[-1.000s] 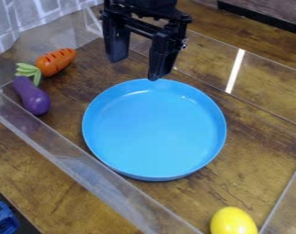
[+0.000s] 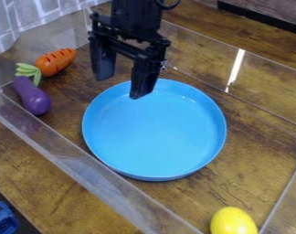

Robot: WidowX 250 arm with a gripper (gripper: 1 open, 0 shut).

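My black gripper [image 2: 121, 66] hangs open above the back rim of an empty blue plate [image 2: 154, 128], its two fingers spread apart and pointing down, with nothing seen between them. At left an orange toy carrot [image 2: 56, 61] with green leaves lies on the wooden surface, and a purple eggplant [image 2: 30, 95] lies just in front of it. A yellow egg-shaped object [image 2: 232, 221] lies at the front right.
Clear plastic walls edge the wooden surface [image 2: 248, 110] at left, front and right. A blue object [image 2: 2, 219] sits outside at the bottom left. The right side and back are largely free.
My gripper has moved down and slightly to the left, toward the back rim of the plate. The objects on the surface have not moved.
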